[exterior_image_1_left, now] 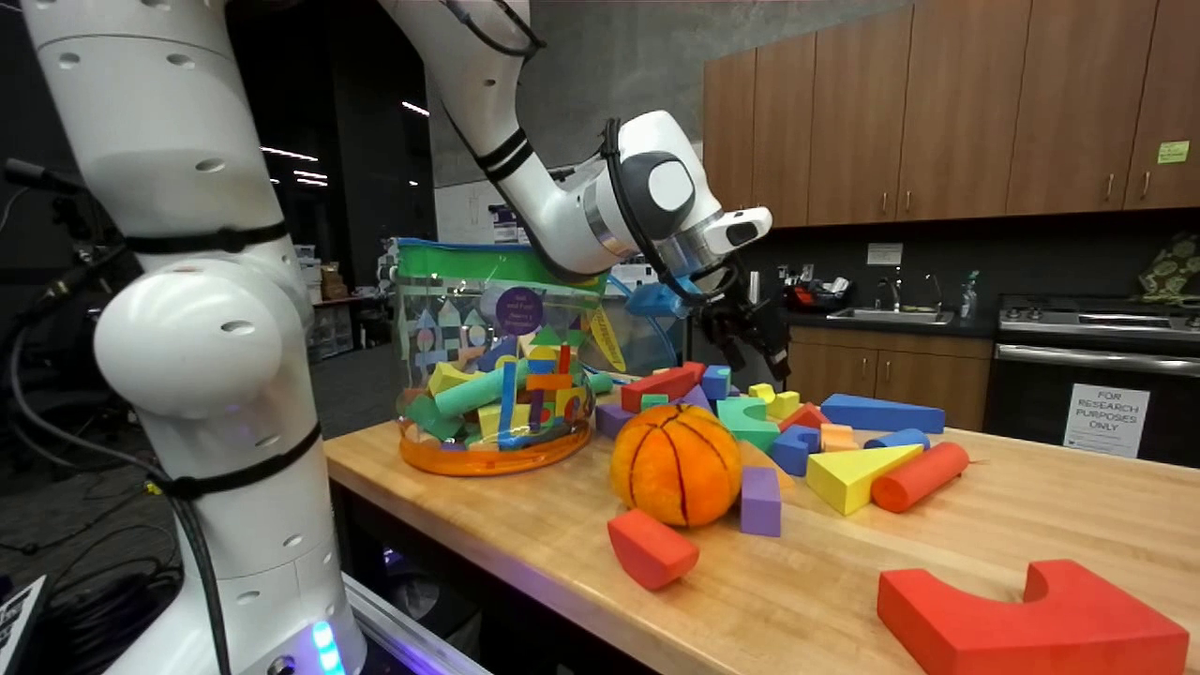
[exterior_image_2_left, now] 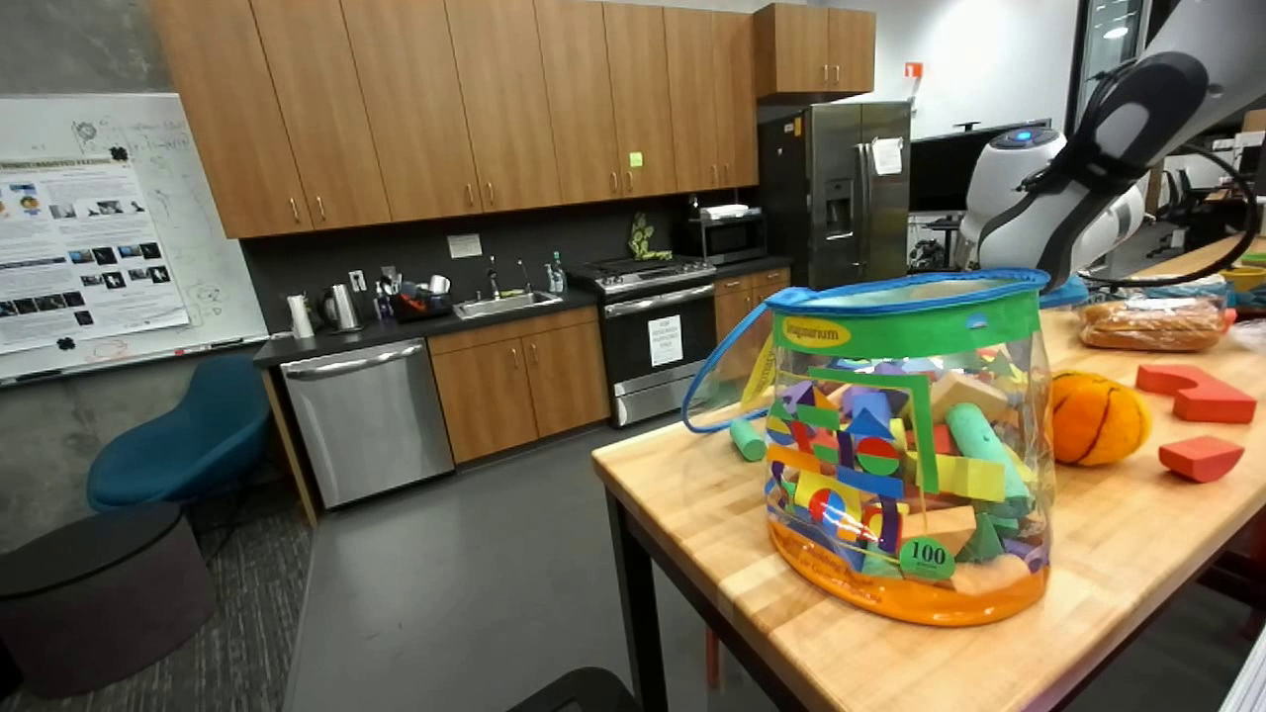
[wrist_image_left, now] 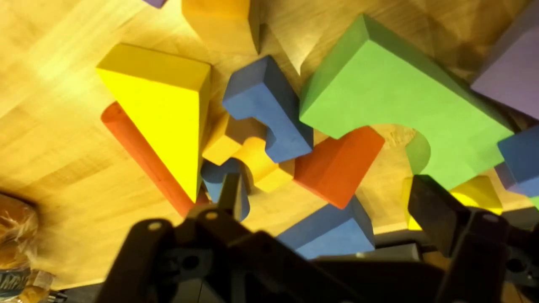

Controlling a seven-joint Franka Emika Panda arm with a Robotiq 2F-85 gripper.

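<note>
My gripper is open above the spread of blocks, its dark fingers wide apart with nothing held between them. Under it in the wrist view lie a red block (wrist_image_left: pixel 339 164), a blue notched block (wrist_image_left: pixel 268 103), small orange pieces (wrist_image_left: pixel 262 164) and a blue wedge (wrist_image_left: pixel 331 229). A green arch block (wrist_image_left: pixel 399 96) lies to the right, and a yellow triangle (wrist_image_left: pixel 164 108) beside a red cylinder (wrist_image_left: pixel 146 156) to the left. In exterior view 1 the gripper (exterior_image_1_left: pixel 759 349) hangs over the back of the pile.
A clear bag of blocks (exterior_image_2_left: pixel 908 291) with a green band stands at one table end. An orange pumpkin-like ball (exterior_image_1_left: pixel 678 465), a purple block (exterior_image_1_left: pixel 760 502) and a large red arch block (exterior_image_1_left: pixel 1029 619) lie nearer the front. Bare wood shows at the right.
</note>
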